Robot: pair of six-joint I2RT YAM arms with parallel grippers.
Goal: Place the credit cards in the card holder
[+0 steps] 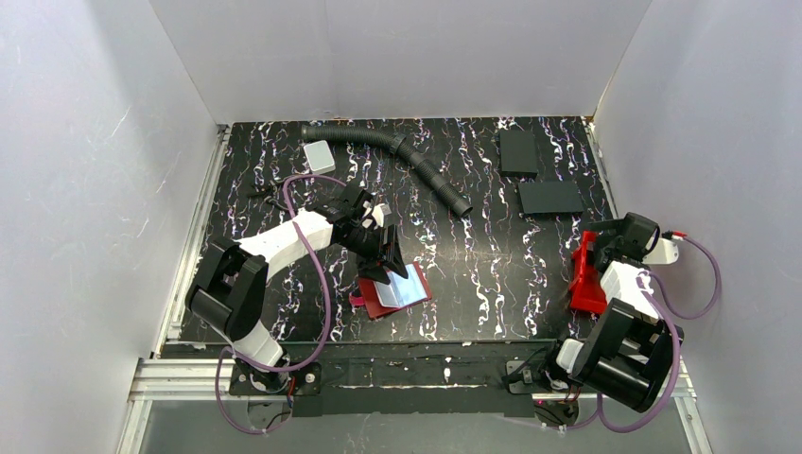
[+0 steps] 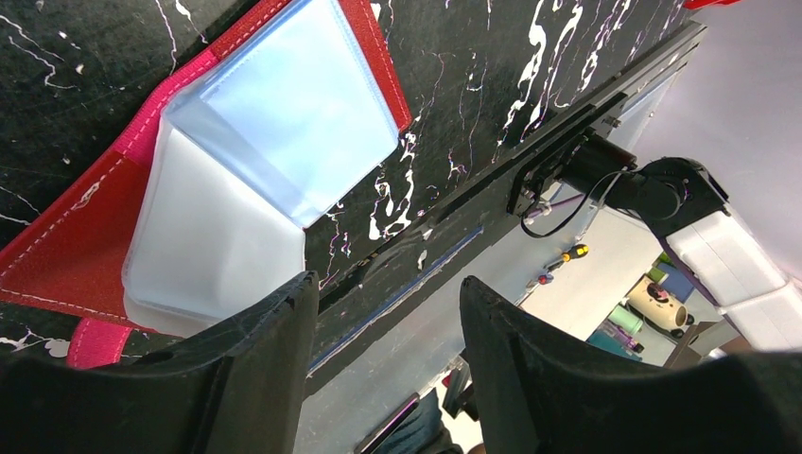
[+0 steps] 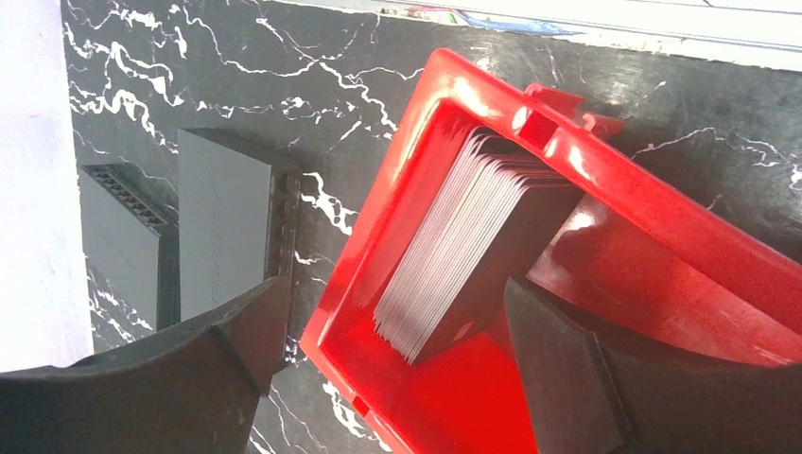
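The card holder [image 1: 405,288], red with clear bluish sleeves, lies spread on the table at the left of centre. In the left wrist view its clear sleeves [image 2: 293,104] fill the upper left, and the sleeves look empty. Over it hovers my left gripper, open with nothing between its fingers. A row of cards [image 3: 463,255] stands on edge at one end of the red bin [image 3: 662,255]. My right gripper is open above the bin, its fingers apart on either side of the cards; whether they touch cannot be made out.
Two dark boxes [image 1: 517,153] [image 3: 222,227] lie behind the bin. A corrugated black hose [image 1: 430,175] curves across the back, with a white box [image 1: 319,157] near its left end. Clear table stretches between the holder and the bin.
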